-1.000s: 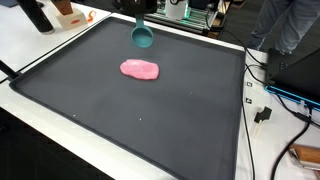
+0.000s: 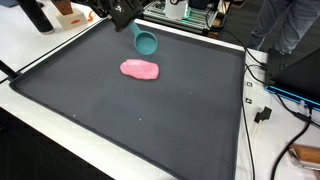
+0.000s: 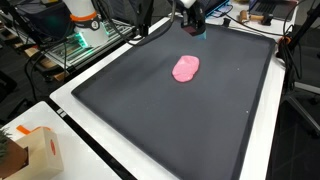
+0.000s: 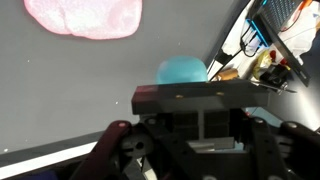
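A teal cup (image 2: pixel 146 43) hangs tilted over the far part of the dark mat (image 2: pixel 130 110), its round end turned toward exterior view 1. My gripper (image 2: pixel 130 20) is shut on it from behind. In exterior view 2 only a little of the cup (image 3: pixel 201 34) shows beside the dark gripper (image 3: pixel 190 20). The wrist view shows the cup (image 4: pixel 182 70) beyond the dark bar of the gripper; where the fingers touch it is hidden. A pink lump (image 2: pixel 139 69) lies on the mat, apart from the cup and nearer to exterior view 1.
Much of the mat in front of the pink lump is bare. A white border (image 2: pixel 75 131) surrounds it. Beyond the far left corner stand wooden-coloured items (image 2: pixel 70 16). Cables (image 2: pixel 252 62) run along the right edge.
Over the last second the cup has come slightly lower and nearer to exterior view 1. It shifted a little right, and its tilt changed. The pink lump has stayed put.
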